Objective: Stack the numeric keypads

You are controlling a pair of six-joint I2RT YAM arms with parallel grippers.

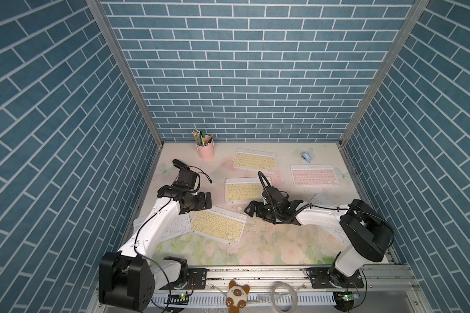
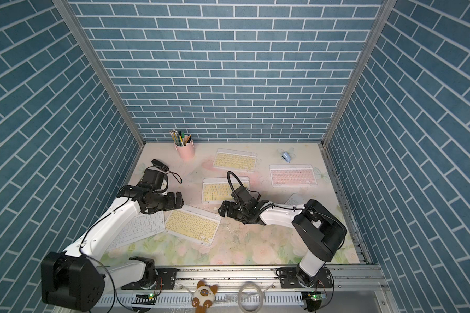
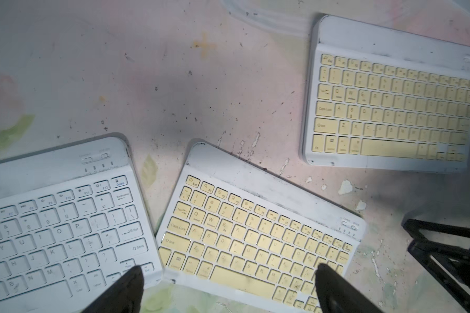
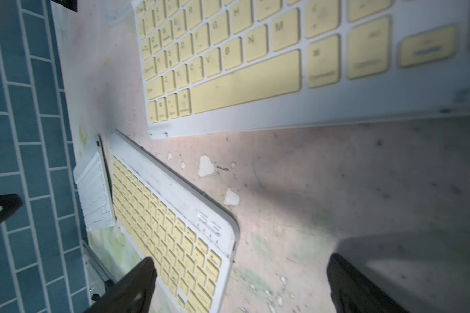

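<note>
Three yellow-keyed keypads lie flat and separate: one at the back (image 1: 254, 159), one in the middle (image 1: 240, 190), one angled at the front left (image 1: 216, 225). A white-keyed keypad (image 3: 52, 234) sits beside the front one. My left gripper (image 1: 201, 200) hangs above the upper-left edge of the front yellow keypad; in its wrist view both fingertips are apart with nothing held. My right gripper (image 1: 253, 209) is low, just below the middle keypad, open and empty, near the front keypad's right corner.
A pink-keyed keypad (image 1: 314, 174) is at back right; another white keypad lies under the right arm. A pen cup (image 1: 205, 150) and a small blue object (image 1: 306, 156) stand at the back. The front middle table (image 1: 271, 245) is clear.
</note>
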